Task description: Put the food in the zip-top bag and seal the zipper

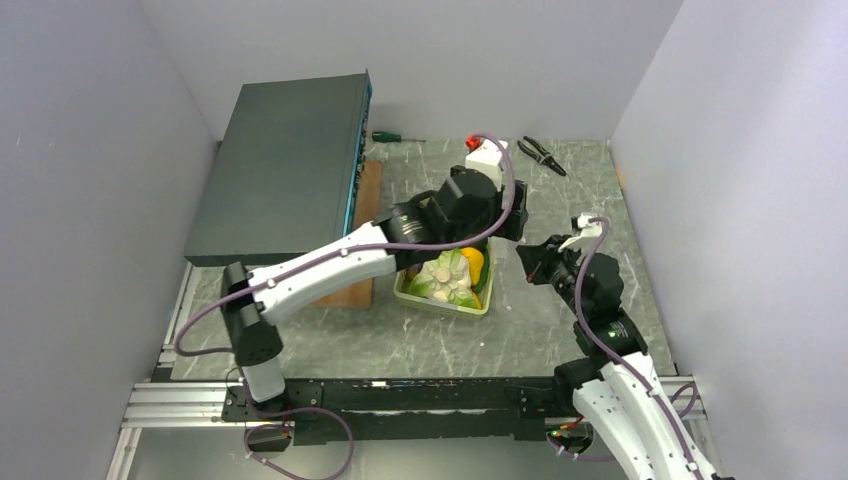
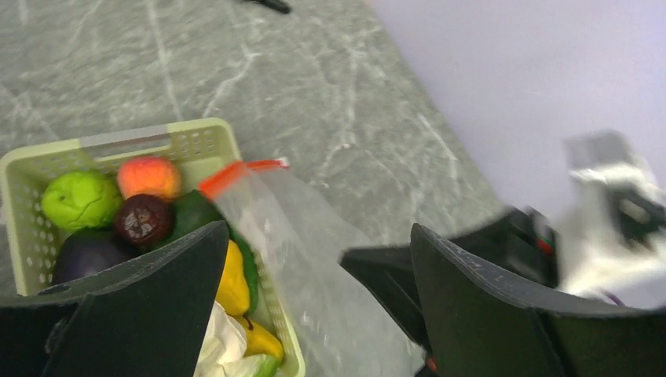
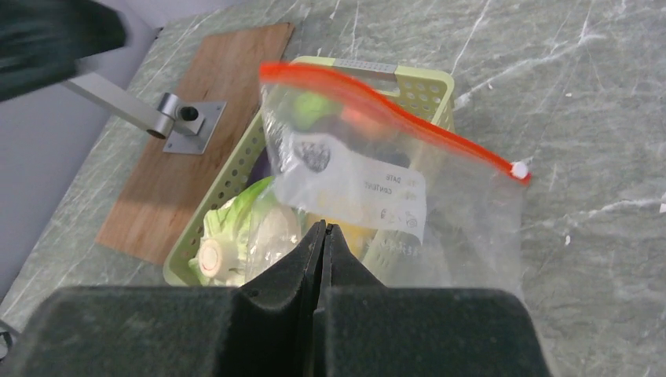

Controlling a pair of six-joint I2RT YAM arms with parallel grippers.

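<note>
A clear zip bag (image 3: 471,220) with an orange zipper hangs over the right part of a pale green basket (image 1: 440,308) (image 2: 71,145) of vegetables: cauliflower (image 1: 440,275), peppers, eggplant, avocado, apples. My left gripper (image 1: 500,200) is open above the basket's right side; in its wrist view the bag is below and between its fingers. My right gripper (image 1: 525,260) is shut at the bag, right of the basket; any film between its fingertips is hard to tell.
A dark metal box (image 1: 270,160) on a wooden board (image 3: 126,220) stands left. A screwdriver (image 1: 390,136) and pliers (image 1: 543,157) lie at the back. Walls border both sides; the front counter is clear.
</note>
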